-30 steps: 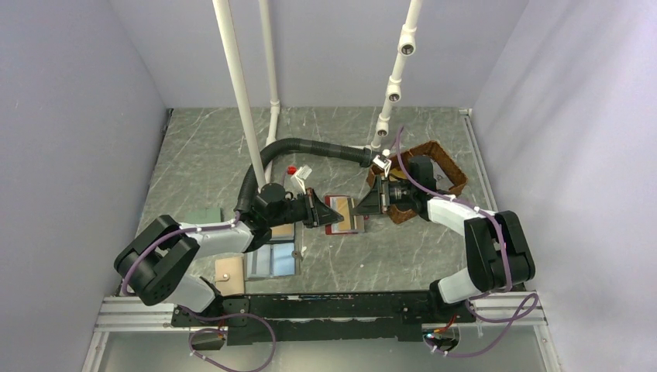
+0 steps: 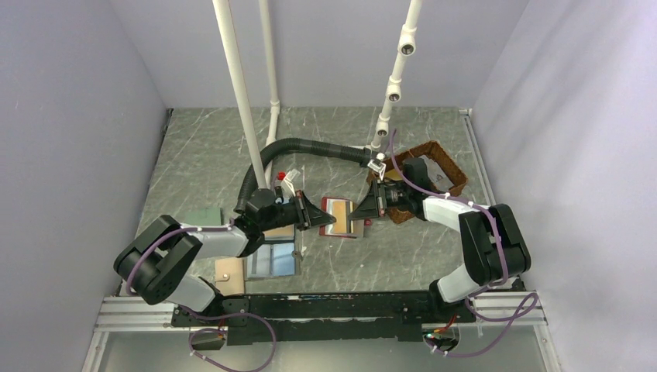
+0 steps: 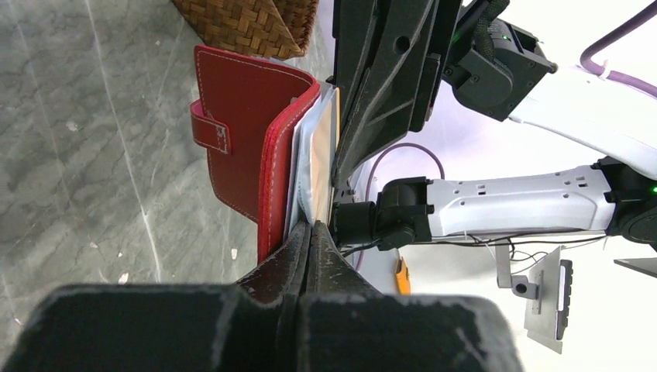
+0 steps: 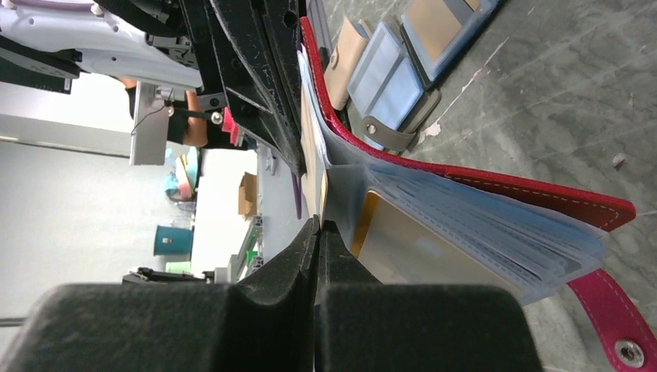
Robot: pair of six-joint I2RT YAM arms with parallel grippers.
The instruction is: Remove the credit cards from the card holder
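Observation:
The red card holder (image 2: 328, 203) is spread open between my two grippers, with its clear sleeves (image 4: 496, 232) fanned out in the right wrist view. A tan card (image 3: 321, 159) shows in the sleeves on the inner face. At the sleeve edge, my left gripper is shut on the holder's inner layers. From the other side, my right gripper is shut on the thin edge of the tan card. Another gold-edged card (image 4: 426, 244) sits inside a sleeve. The strap with its snap (image 4: 627, 353) hangs loose.
Several other card cases, including a blue one (image 2: 273, 260) and a tan one (image 2: 229, 275), lie at the left front. A woven basket (image 2: 457, 167) stands at the right. A black hose (image 2: 325, 147) curves behind. The front middle of the table is clear.
Both grippers and the red holder have shifted slightly left together. The wrists have tilted a little; the holder stays between them.

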